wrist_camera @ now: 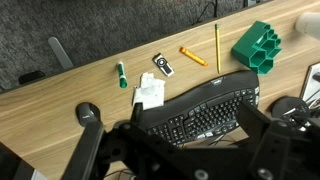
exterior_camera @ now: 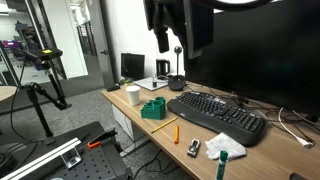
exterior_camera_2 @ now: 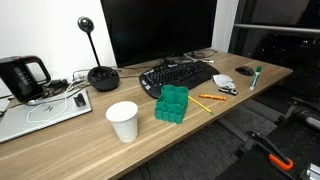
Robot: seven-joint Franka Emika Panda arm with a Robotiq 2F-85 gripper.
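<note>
High over the desk, my gripper stands open, its dark fingers [wrist_camera: 92, 138] spread at the lower part of the wrist view with nothing held between them. A green compartment holder [wrist_camera: 257, 47] sits on the wood, at upper right in that view. Left of it lie a thin yellow pencil [wrist_camera: 218, 48], a short orange marker [wrist_camera: 193, 56] and a small silver-and-black item [wrist_camera: 163, 65]. Farther left are a white cloth [wrist_camera: 149, 91] and a green marker [wrist_camera: 122, 75]. The marker appears upright in exterior view 1. None of these touches the gripper.
A black keyboard [exterior_camera: 217, 117] lies before the large monitor [exterior_camera: 265, 65]. The white cup [exterior_camera_2: 122, 120] stands near the holder, a black mouse [wrist_camera: 87, 113] beyond the cloth. A webcam on a stalk and kettle [exterior_camera_2: 25, 78] occupy the back. Bare wood shows along the front edge.
</note>
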